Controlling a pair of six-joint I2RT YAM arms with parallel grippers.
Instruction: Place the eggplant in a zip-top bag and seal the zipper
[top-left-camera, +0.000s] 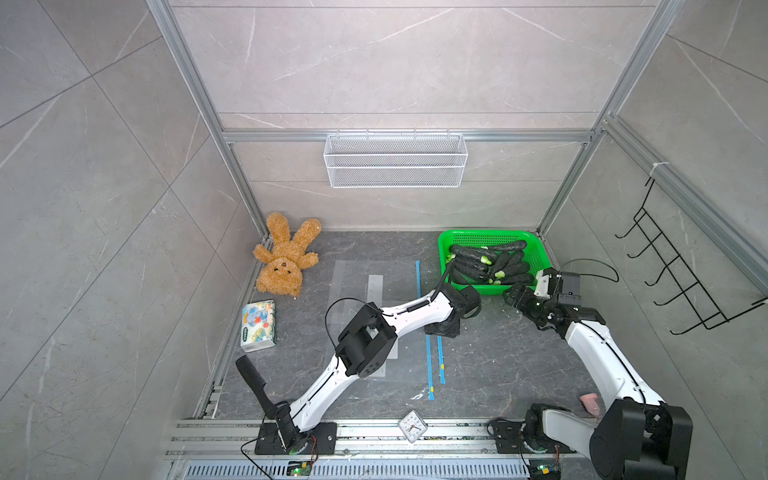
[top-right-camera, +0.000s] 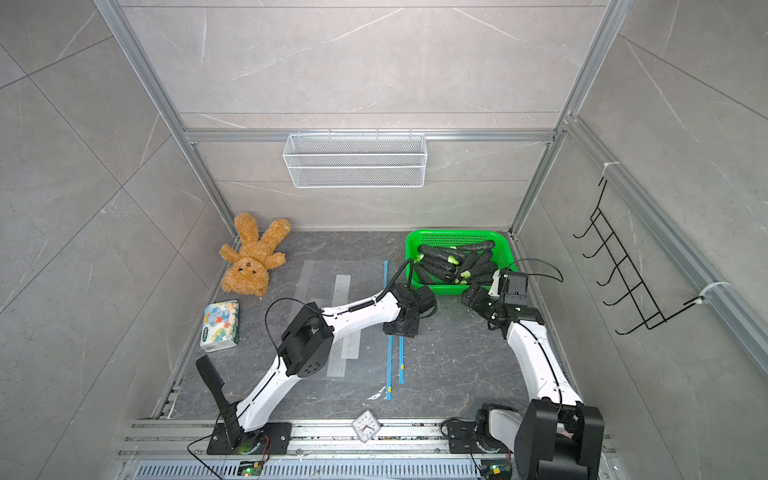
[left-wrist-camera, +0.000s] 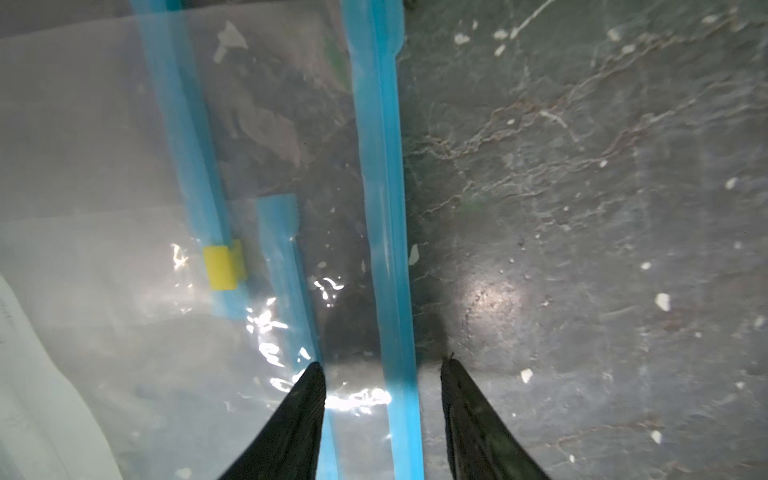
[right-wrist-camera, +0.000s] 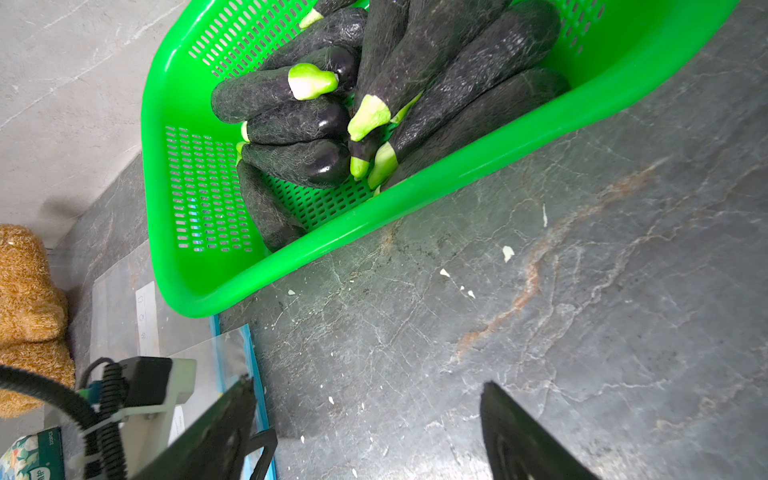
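Note:
Clear zip bags (top-left-camera: 348, 276) with blue zipper strips lie flat mid-table. My left gripper hangs over their zipper edge, its fingers part open either side of a blue strip (left-wrist-camera: 384, 200), with nothing visibly held. A green basket (right-wrist-camera: 192, 296) at the back right holds several dark eggplants (right-wrist-camera: 456, 76) with pale green stems. My right gripper stands open in front of the basket, above bare table, nothing between its fingers.
A plush bear (top-left-camera: 281, 272) and a tissue pack (top-left-camera: 257, 324) lie on the left. A black hook rack (top-left-camera: 680, 272) hangs on the right wall. The front-right table is mostly clear.

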